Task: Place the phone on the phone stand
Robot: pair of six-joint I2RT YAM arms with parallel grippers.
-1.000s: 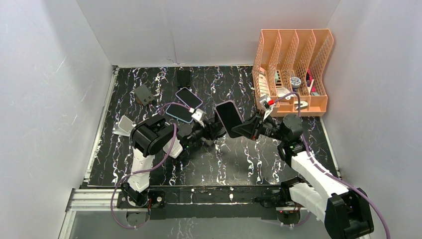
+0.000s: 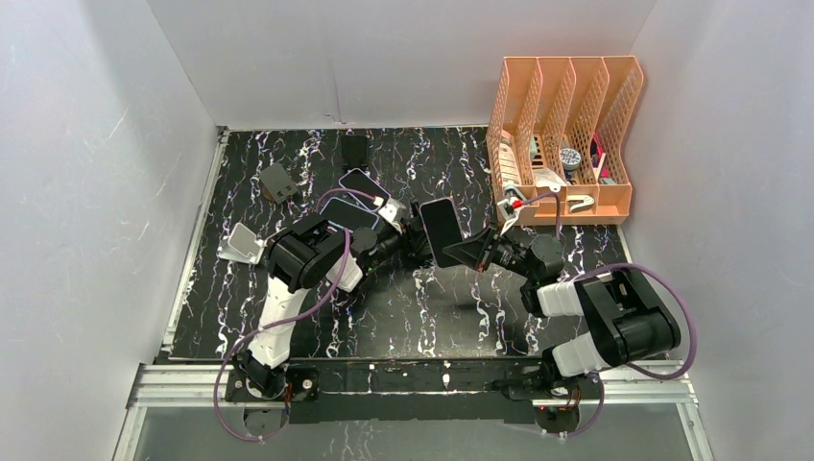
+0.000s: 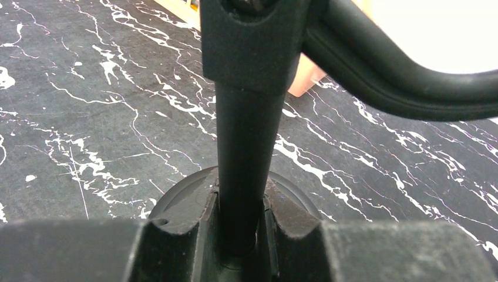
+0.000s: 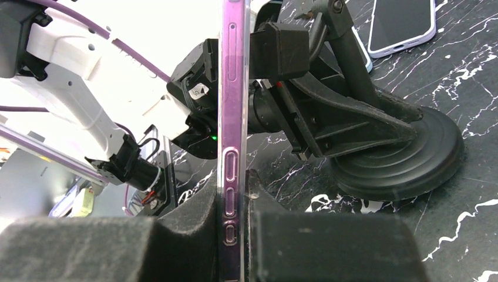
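A phone (image 2: 441, 231) in a clear case with a purple edge (image 4: 232, 100) is held upright by my right gripper (image 2: 477, 252), shut on its side. Just left of it, the black phone stand (image 4: 398, 164), with a round base and upright post (image 3: 246, 153), has my left gripper shut around that post near the base. In the top view the stand is mostly hidden by the left gripper and the held phone; its upper holder shows at the top of the left wrist view.
Two phones (image 2: 364, 189) lie behind the left arm. A dark object (image 2: 354, 151) and a grey one (image 2: 278, 183) stand further back and left, a white stand (image 2: 240, 246) at far left. An orange organiser (image 2: 611, 197) fills the back right. The front middle is clear.
The right arm has swung, its elbow moving toward the back, and the held phone has become more upright in the top view. The left arm has shifted slightly toward the back right.
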